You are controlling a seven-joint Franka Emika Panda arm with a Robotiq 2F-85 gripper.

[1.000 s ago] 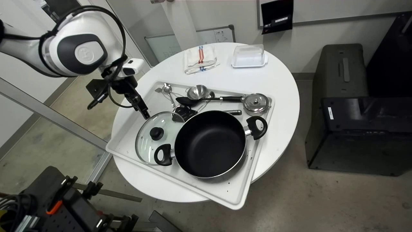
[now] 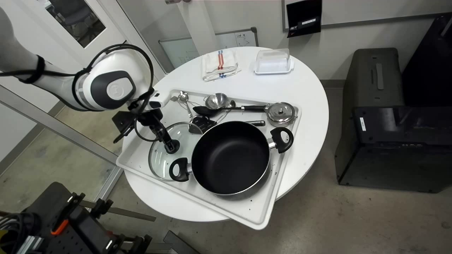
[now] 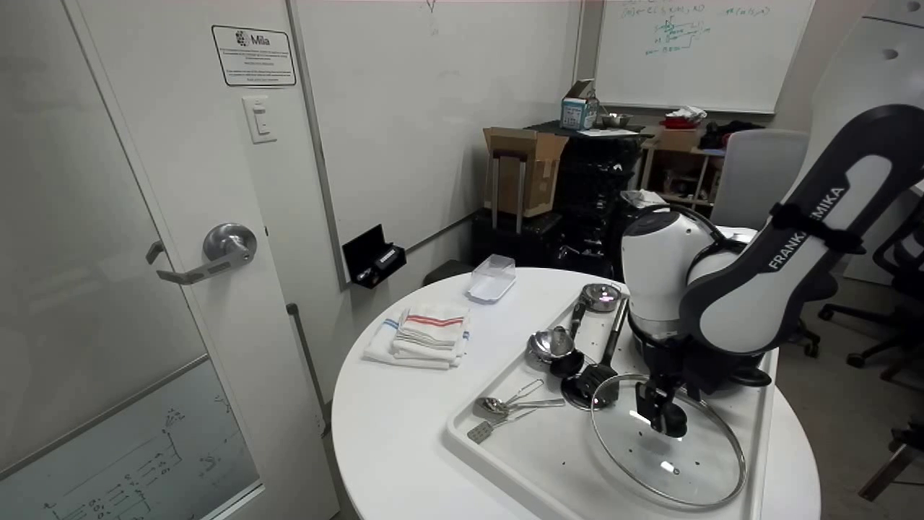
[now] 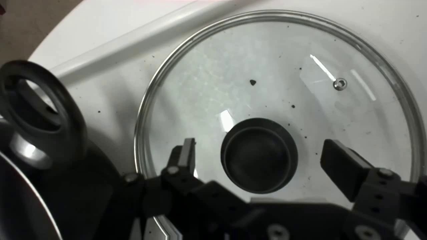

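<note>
A clear glass lid [image 4: 224, 72] with a metal rim lies on the white tray, its round black knob [image 4: 259, 156] facing up. My gripper is open over the lid, one finger on each side of the knob, with a visible gap to either finger [image 4: 340, 168]. From the first exterior view, the gripper [image 2: 169, 144] appears right at the knob; contact cannot be made out. Right beside the lid stands an empty black pot [image 2: 231, 156] with two looped handles, one of them [image 2: 180, 169] reaching over the lid's edge.
Several utensils, a strainer [image 2: 216, 101] and a small lidded pan [image 2: 280, 113] lie along the back of the tray [image 2: 245, 216]. Beyond it on the round table are folded towels [image 2: 220, 65] and a clear-covered dish [image 2: 273, 62]. The table between these and the tray is bare.
Over the last second, my arm has come down and to the right in the first exterior view, bringing the gripper to the knob. The lid and pot have stayed put.
</note>
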